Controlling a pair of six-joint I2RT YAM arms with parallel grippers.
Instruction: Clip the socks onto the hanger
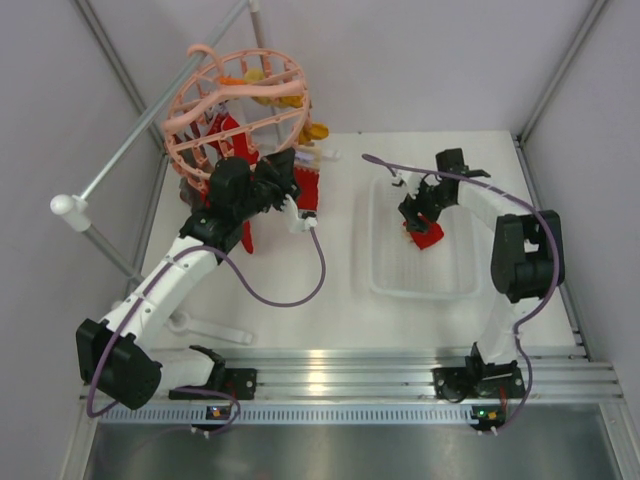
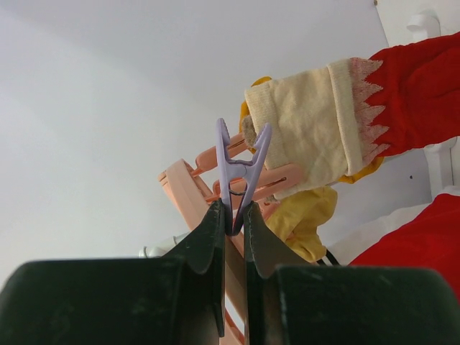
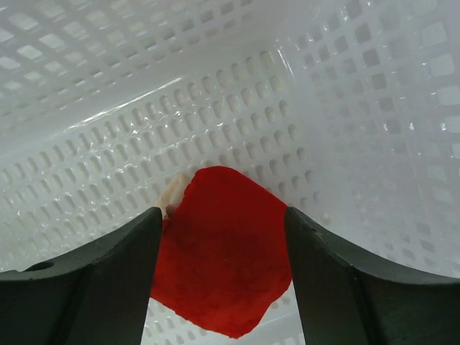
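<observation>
In the top view the round pink hanger (image 1: 245,92) hangs at the upper left from a white rail, with socks on it. My left gripper is shut on a lavender clip (image 2: 239,170) at the hanger's rim; the clip's two prongs stand apart and empty. Close by hangs a red sock with a cream cuff (image 2: 305,118). Inside the white basket (image 1: 425,295) lies a folded red sock (image 3: 223,251), a small cream part at its edge. Over this sock is my right gripper, part open, one finger to each side of it.
A yellow sock (image 2: 305,223) and more red cloth (image 2: 424,244) hang around the hanger. The basket's perforated walls (image 3: 366,79) rise around the right gripper. Clear white table (image 1: 345,250) lies between hanger and basket.
</observation>
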